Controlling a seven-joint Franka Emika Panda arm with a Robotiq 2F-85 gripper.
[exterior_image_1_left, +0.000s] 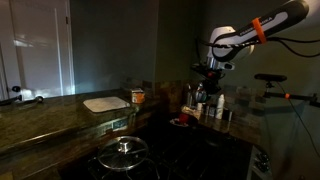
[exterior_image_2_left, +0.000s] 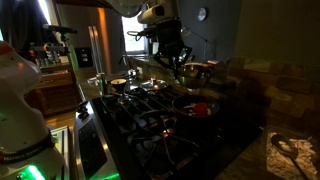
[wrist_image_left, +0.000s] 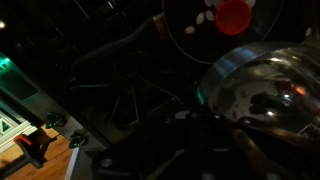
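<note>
My gripper (exterior_image_1_left: 209, 75) hangs from the arm above the far right of the stove, its fingers small and dark; it is shut, with nothing visible between them. Seen in exterior view 2, the gripper (exterior_image_2_left: 177, 70) is high over the cooktop. A dark pan with a red round item (wrist_image_left: 232, 15) inside appears at the top of the wrist view. Close beside it, a shiny round metal or glass vessel or lid (wrist_image_left: 255, 85) fills the right side; whether it touches the gripper cannot be told. A lidded pan (exterior_image_1_left: 123, 152) sits at the near left of the stove.
A light board (exterior_image_1_left: 107, 104) and an orange-and-white tub (exterior_image_1_left: 138, 96) lie on the counter. Bottles (exterior_image_1_left: 220, 105) crowd the back right corner. In exterior view 2, a spoon (exterior_image_2_left: 290, 152) rests on a pale sheet at right. The scene is dim.
</note>
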